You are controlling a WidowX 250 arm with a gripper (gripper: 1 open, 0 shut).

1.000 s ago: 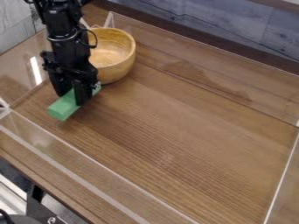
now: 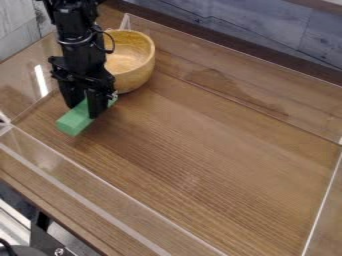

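My gripper (image 2: 83,96) hangs at the upper left of the camera view, shut on a green object (image 2: 78,119) that sits low over the wooden table (image 2: 214,150). The black fingers cover the upper part of the green object. A tan bowl (image 2: 131,62) is just behind and to the right of the gripper, partly hidden by the arm.
The middle and right of the table are bare wood, with free room. Pale edging runs along the table's left and right sides, and a black cable lies in the lower left corner.
The gripper and green object have shifted very slightly up the view, toward the bowl. The grip looks the same.
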